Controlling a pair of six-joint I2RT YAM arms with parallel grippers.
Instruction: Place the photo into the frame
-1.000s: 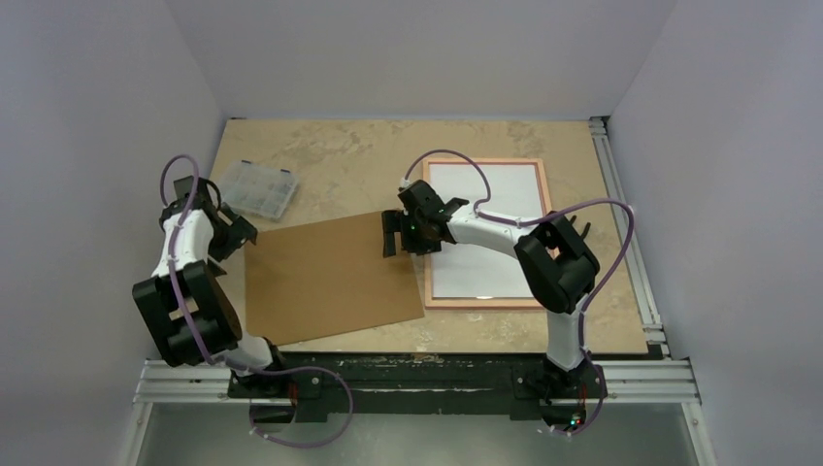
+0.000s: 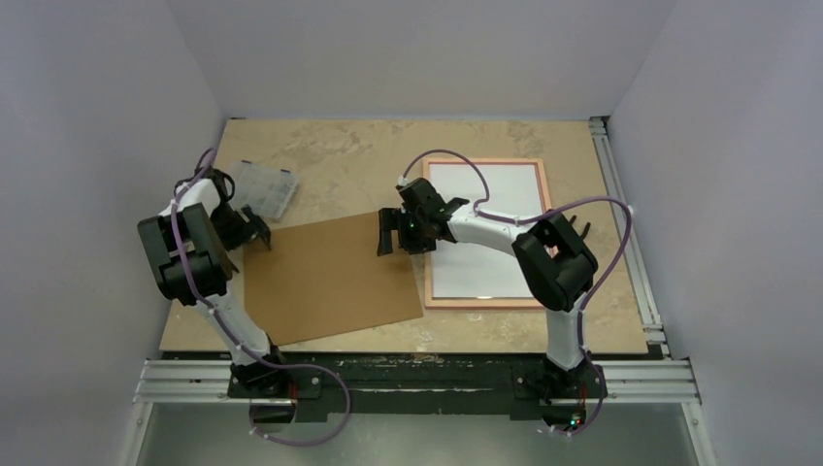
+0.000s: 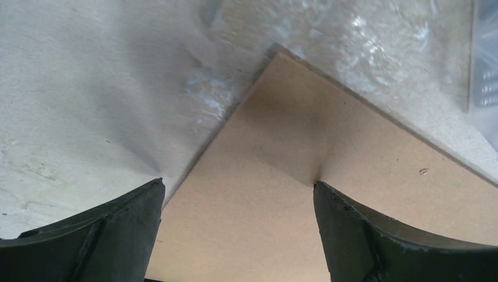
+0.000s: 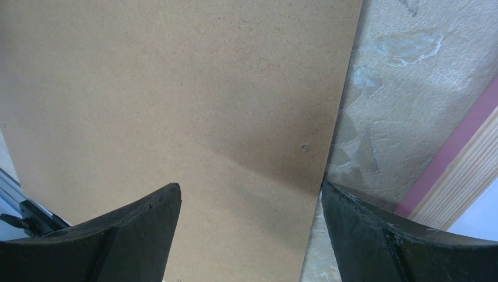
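Note:
A flat brown backing board (image 2: 330,282) lies on the left half of the table, slightly turned. To its right is the picture frame (image 2: 485,303), with a light wooden border around a white sheet (image 2: 476,267); the right arm hides part of it. My left gripper is open over the board's far left corner, one finger on each side of the board's left edge. Over the board's right edge my right gripper stands open, one finger above the board and the other at or just past the edge. Neither holds anything.
Behind the board's left end sits a clear plastic box (image 2: 264,187). Small dark pieces (image 2: 585,230) lie right of the frame. The table's back middle (image 2: 359,155) is clear. A narrow strip of table separates board and frame.
My left gripper has moved a little to the right, onto the board's far left corner. The right gripper has shifted slightly left. Board and frame look almost unmoved.

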